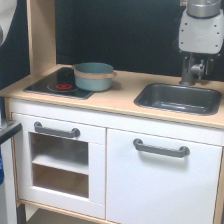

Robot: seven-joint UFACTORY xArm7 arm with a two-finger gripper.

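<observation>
A blue-grey pot [95, 76] with a brownish rim sits on the black hob [55, 84] of a toy kitchen. At the upper right, my gripper [200, 57] hangs below its pale arm housing, in front of the faucet and above the back of the dark sink [180, 98]. Its fingers are small and blend with the dark faucet, so whether they stand apart or together cannot be made out. The pot is well to the left of the gripper, with nothing touching it.
The faucet [190, 74] rises behind the sink, partly covered by the arm. Bare wooden counter [125, 92] lies between hob and sink. Below are an oven-type door [62, 165] with an open window and a closed white cupboard door [160, 185], both with grey handles.
</observation>
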